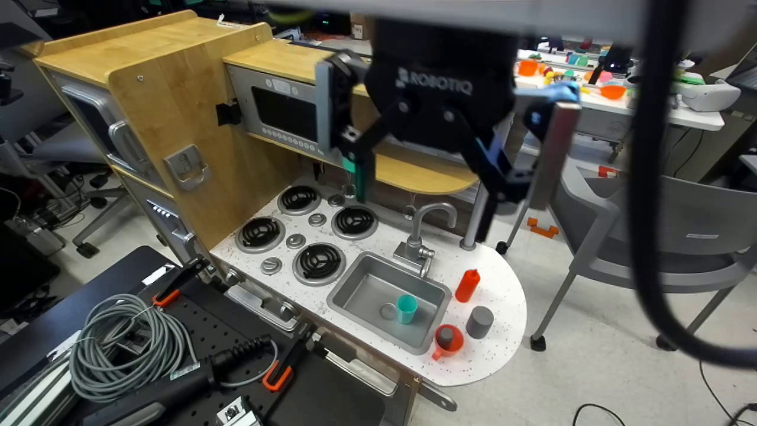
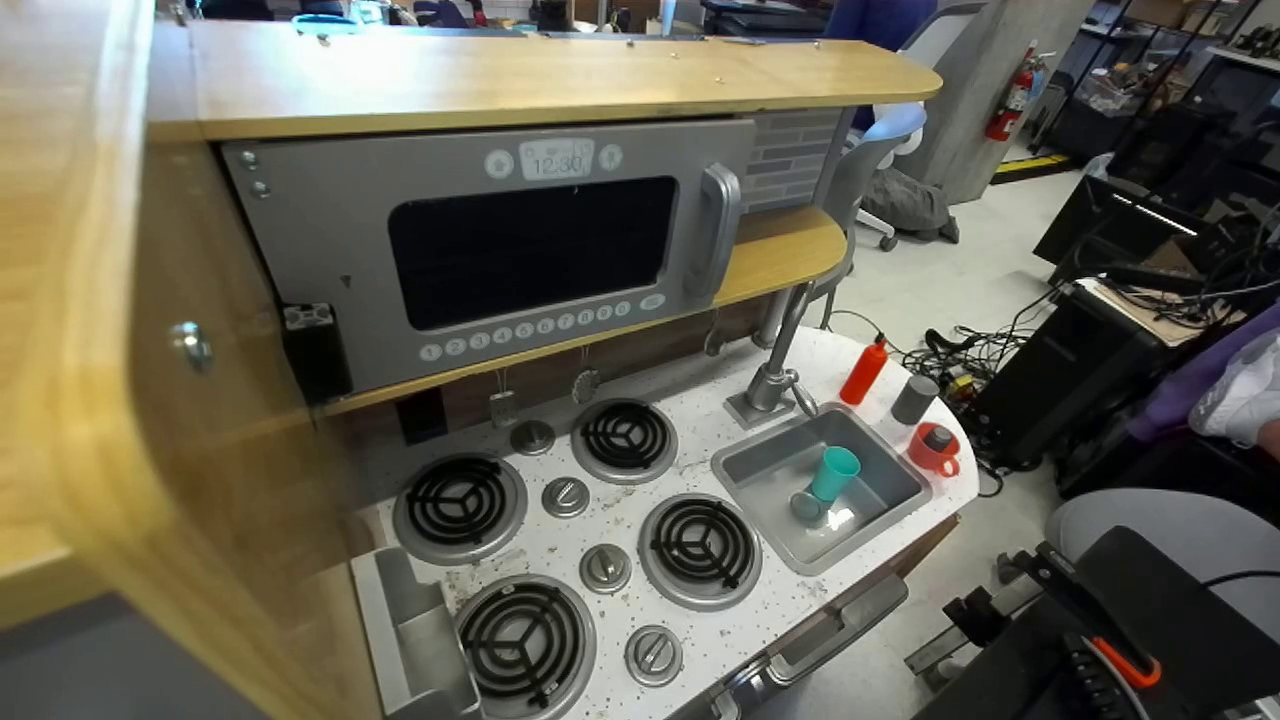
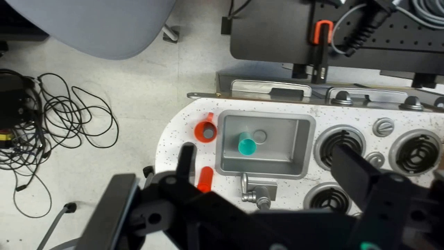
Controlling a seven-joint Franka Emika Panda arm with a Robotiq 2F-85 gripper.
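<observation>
My gripper hangs high over the toy kitchen, its fingers spread wide and nothing between them. The wrist view looks down past the open gripper onto the sink. Inside the sink a teal cup stands upright. Beside it, on the counter, stands an orange-red mug with a small grey piece inside. A red bottle and a grey cylinder stand close by; in the wrist view a finger mostly hides the cylinder. The gripper is absent from exterior view 2.
The faucet rises behind the sink. Several black burners and knobs cover the other counter half. Above the counter are the microwave and a wooden shelf. A chair stands off the rounded counter end.
</observation>
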